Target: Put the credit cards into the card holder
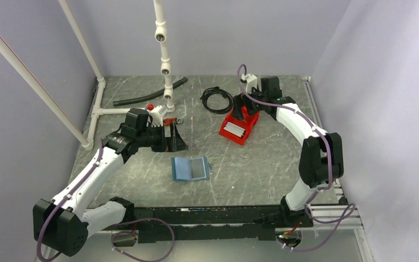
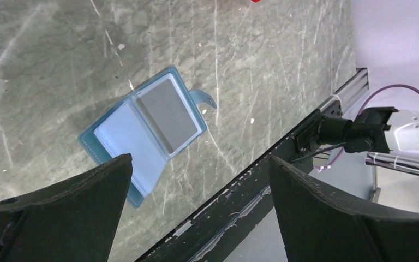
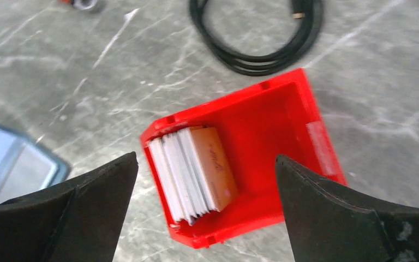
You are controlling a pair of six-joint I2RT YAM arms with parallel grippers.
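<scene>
The card holder [image 1: 181, 169], blue with a clear grey window [image 2: 167, 113], lies spread open on the table near its front. Several white cards [image 3: 178, 176] and an orange-brown one [image 3: 214, 164] stand on edge at one end of the red bin [image 3: 262, 219]; the rest of the bin is bare. Above that bin hangs my right gripper [image 1: 242, 107], open, with nothing between its fingers. My left gripper [image 1: 178, 137] is open and empty over the table just behind the card holder, its two fingers [image 2: 65, 210] wide apart.
A coiled black cable [image 1: 216, 100] lies behind the red bin. An orange-red tool [image 1: 170, 121] is partly covered by the left arm, and a dark tube [image 1: 150, 93] lies by the white pipe frame. The table right of the holder is clear.
</scene>
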